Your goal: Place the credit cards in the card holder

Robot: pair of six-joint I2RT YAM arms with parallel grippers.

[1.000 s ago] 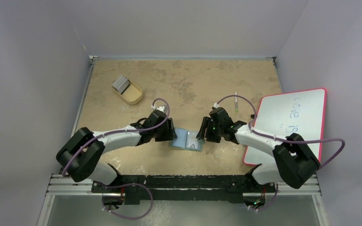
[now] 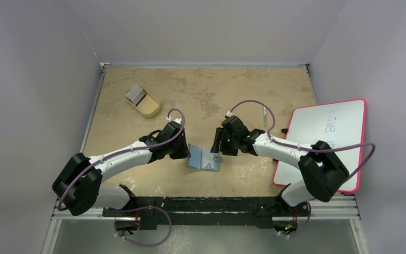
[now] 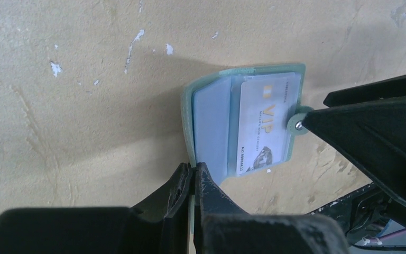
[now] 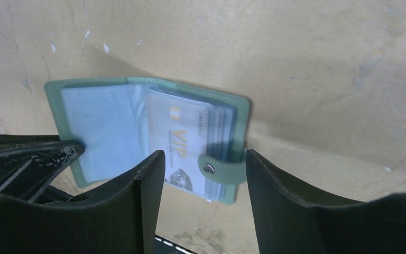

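An open teal card holder (image 2: 195, 157) lies on the table between the grippers, a white VIP card in its pocket, with more cards stacked beneath in the right wrist view. My left gripper is shut at the holder's left edge, the thin edge running to its fingertips; whether it is pinched is unclear. My right gripper stands open over the card side, its fingers on either side of the snap tab (image 4: 222, 169).
A tan tray (image 2: 148, 106) with a grey block sits at the back left. A whiteboard (image 2: 322, 132) lies on the right, with a marker (image 2: 265, 116) beside it. The back middle is clear.
Both grippers have moved left in the top view, the right one also slightly up. The card holder has shifted left with them. My left gripper's fingers look closer together than a second ago.
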